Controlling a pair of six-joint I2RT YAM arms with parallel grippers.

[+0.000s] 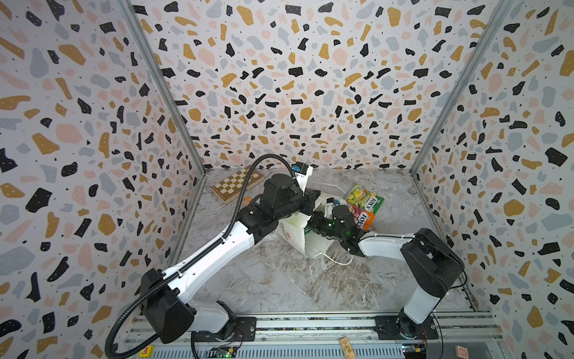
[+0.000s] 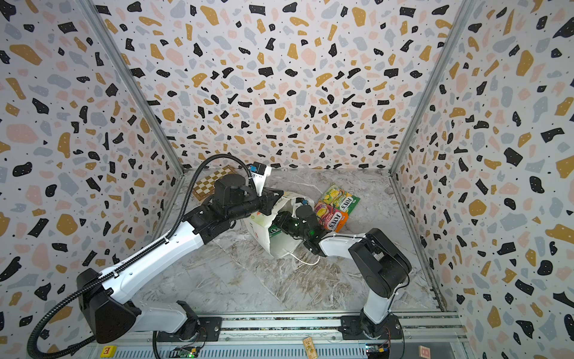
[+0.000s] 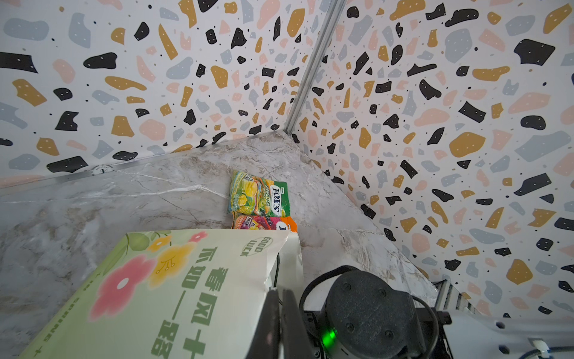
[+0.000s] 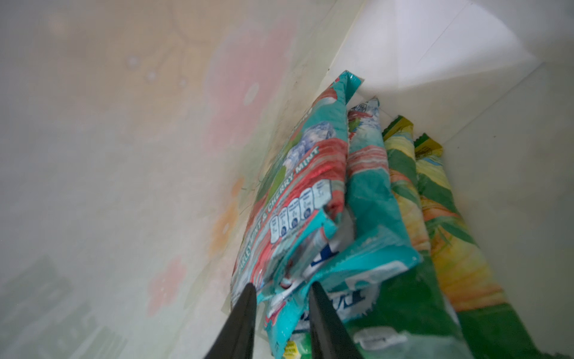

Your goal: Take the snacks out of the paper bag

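The paper bag [image 3: 179, 287], pale green with printed flowers, lies on its side with its mouth toward the right arm. At the bag's upper rim, my left gripper is shut; whether paper is pinched between its fingers is hidden. My right gripper reaches inside the bag, its fingers part open. A teal and red cherry mint snack packet [image 4: 305, 191] lies ahead of it, and crumpled teal wrapping shows in the gap between the fingers. More packets, including a yellow and green one [image 4: 448, 239], are beside it in the bag.
A yellow-green snack packet [image 1: 358, 195] and an orange-pink one [image 1: 366, 220] lie on the table right of the bag. A checkered board [image 1: 237, 185] sits at the back left. The bag's white cord [image 1: 337, 261] trails in front. Front table area is clear.
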